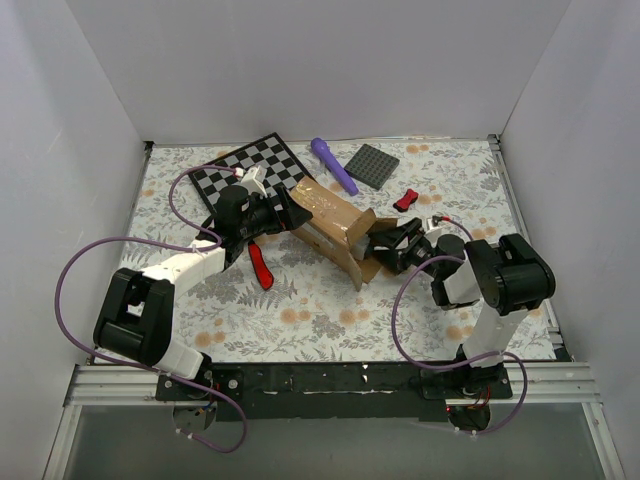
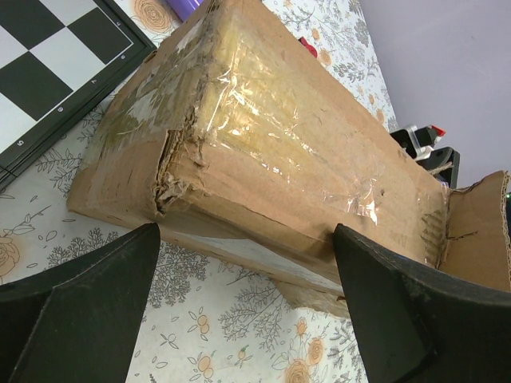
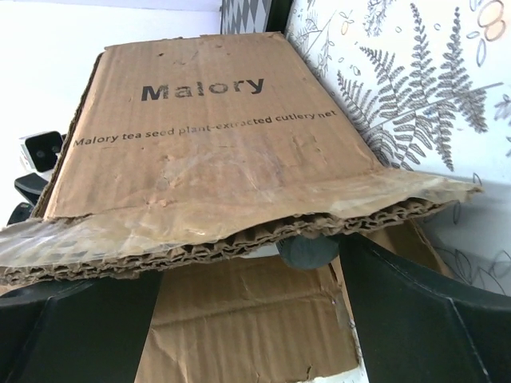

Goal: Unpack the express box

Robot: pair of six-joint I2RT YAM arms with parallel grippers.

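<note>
A brown cardboard box (image 1: 335,215) lies tilted across the middle of the table, its flaps spread at the right end. Beside its left end, my left gripper (image 1: 292,212) has its fingers apart; in the left wrist view a torn lower corner of the box (image 2: 263,144) shows beyond them. My right gripper (image 1: 383,248) is open at the box's mouth. From the right wrist, the printed top flap (image 3: 204,144) crosses above its fingers. A dark rounded end (image 3: 309,251) of something inside, with a white strip next to it, peeks out under that flap; the rest is hidden.
Behind the box are a checkered board (image 1: 225,180), a purple microphone-shaped object (image 1: 335,168) and a dark grey pad (image 1: 372,166). A small red item (image 1: 406,200) lies right of the box, a red-and-black one (image 1: 261,266) at left. The front middle of the table is clear.
</note>
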